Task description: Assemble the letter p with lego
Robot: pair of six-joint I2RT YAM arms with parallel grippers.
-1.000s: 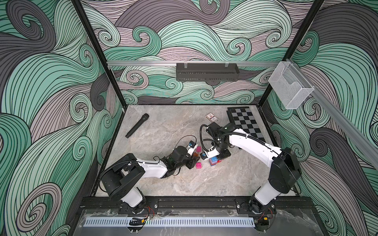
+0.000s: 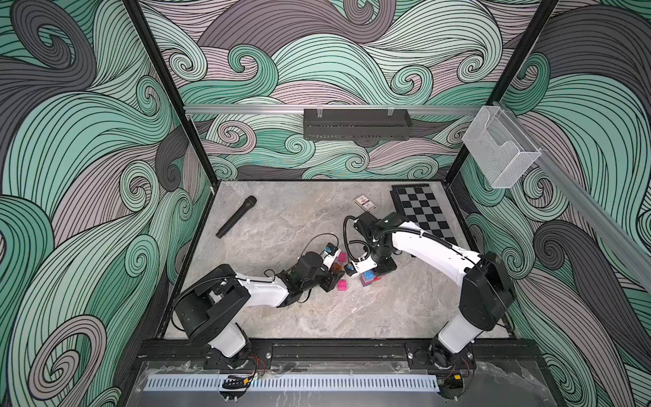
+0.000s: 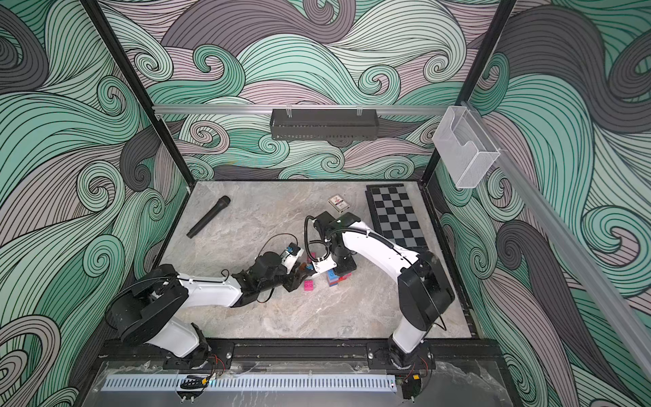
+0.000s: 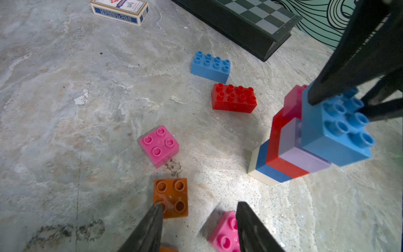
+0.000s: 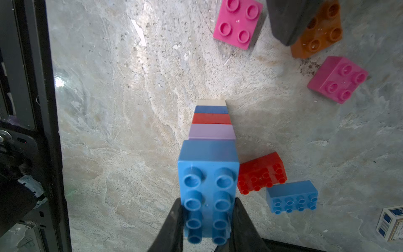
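My right gripper is shut on a light-blue brick (image 5: 206,153), the top of a stack with lavender (image 4: 289,138), red, blue and cream (image 4: 256,172) layers; a pink piece shows behind. My left gripper stands open just left of the stack, low over the table, with nothing seen between its fingertips but bricks beyond. Loose on the table are two pink bricks (image 5: 338,79), an orange brick (image 4: 170,191), a red brick (image 4: 233,100) and another light-blue brick (image 4: 210,67). A second orange piece is partly hidden below the left fingers.
A checkerboard (image 2: 420,210) lies at the back right with a card box (image 2: 364,202) beside it. A black microphone (image 2: 236,215) lies at the back left. The table (image 2: 264,230) between them is mostly clear.
Hardly anything differs in the top left view; both arms hold nearly the same place, with at most a very slight shift of the right arm.
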